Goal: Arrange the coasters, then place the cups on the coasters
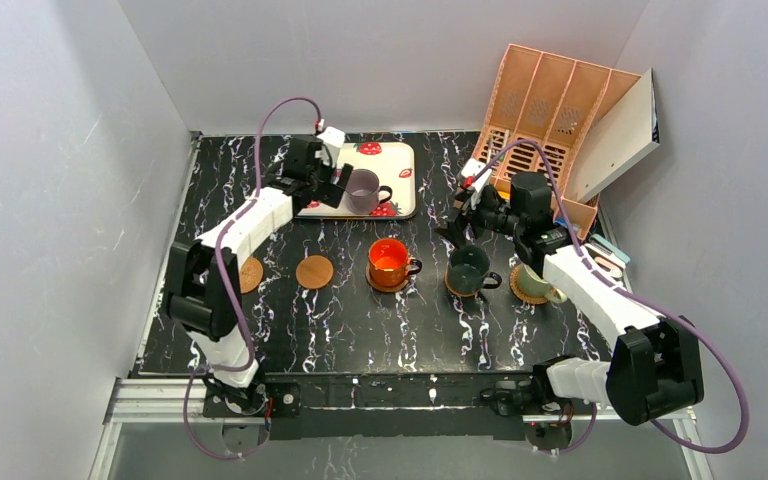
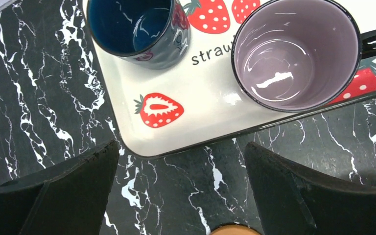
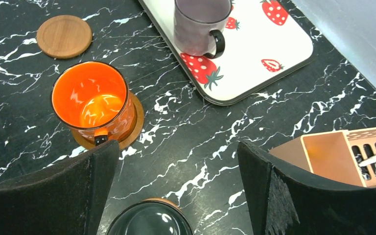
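Observation:
Two cups stand on the strawberry tray: a mauve cup (image 1: 362,192) with a dark handle and a dark blue cup (image 2: 169,44), which the left arm hides in the top view. My left gripper is open over the tray's near edge, touching neither cup. Two bare wooden coasters, one round (image 1: 314,272) and one partly behind the left arm (image 1: 251,274), lie on the table. An orange cup (image 1: 388,258), a dark green cup (image 1: 469,268) and a light green cup (image 1: 538,285) sit on coasters. My right gripper is open and empty above the dark green cup's far side.
The tray (image 3: 254,78) lies at the back. A peach rack (image 1: 550,120) with a white board (image 1: 615,140) leans at the back right. Small items (image 1: 608,258) lie by the right wall. The front strip of the marble table is clear.

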